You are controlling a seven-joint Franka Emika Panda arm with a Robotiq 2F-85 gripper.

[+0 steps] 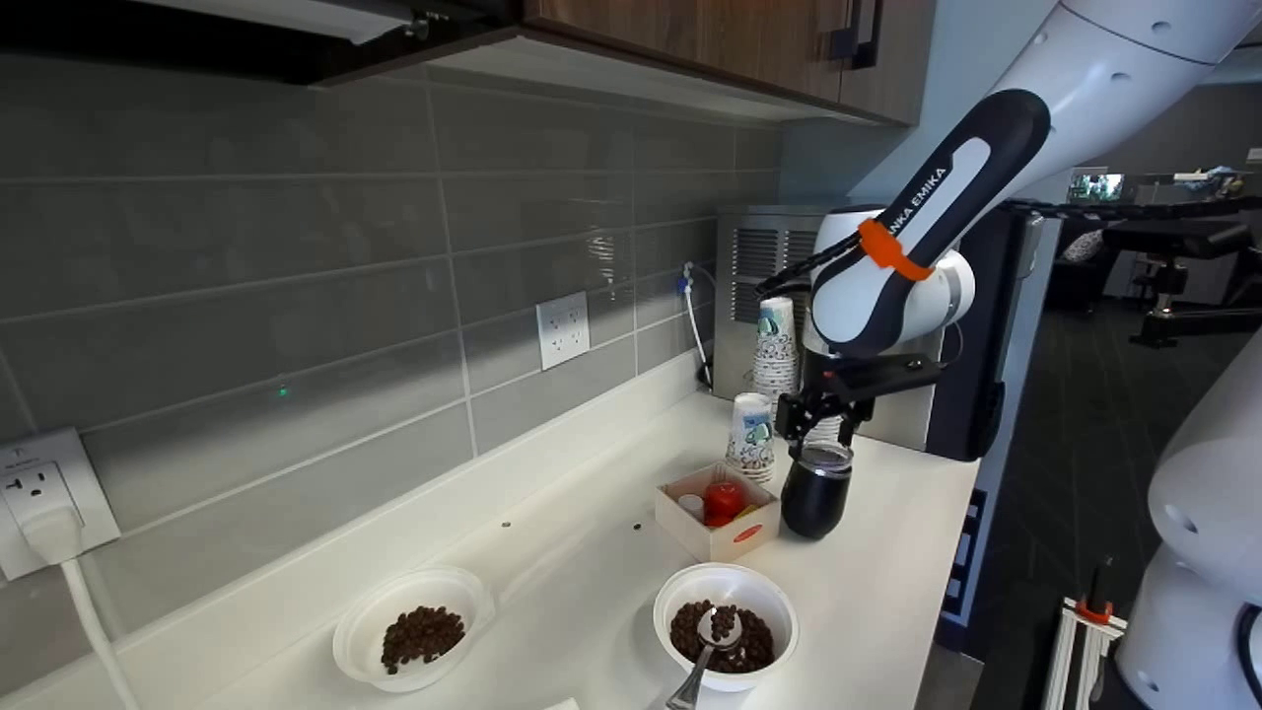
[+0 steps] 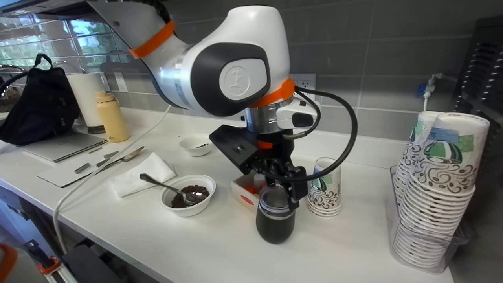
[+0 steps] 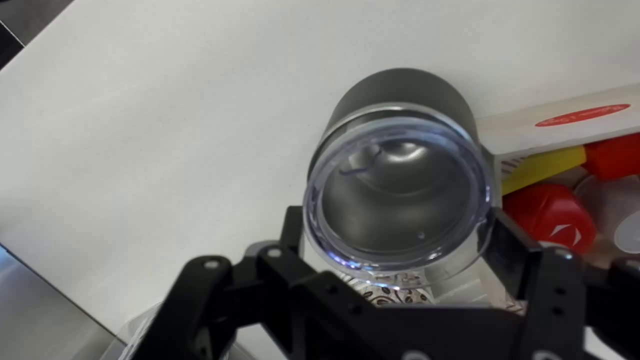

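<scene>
The dark tumbler (image 1: 816, 497) with a clear lid (image 3: 396, 129) stands upright on the counter (image 2: 226, 250). My gripper is open and comes down from above, with its two fingers on either side of the lid. The left fingertip (image 3: 292, 225) lies close to the lid's edge in the wrist view, and the right one lies near the opposite edge. Whether either finger touches the lid I cannot tell. Through the lid the inside of the tumbler shows as bare grey metal.
Against the tumbler's side is a small box (image 1: 739, 542) of red and yellow items. Paper cups (image 2: 325, 188) stand behind it, with a tall stack (image 2: 429, 198) at the right. A bowl of brown pieces (image 2: 188, 212) holds a spoon. Open counter lies in front.
</scene>
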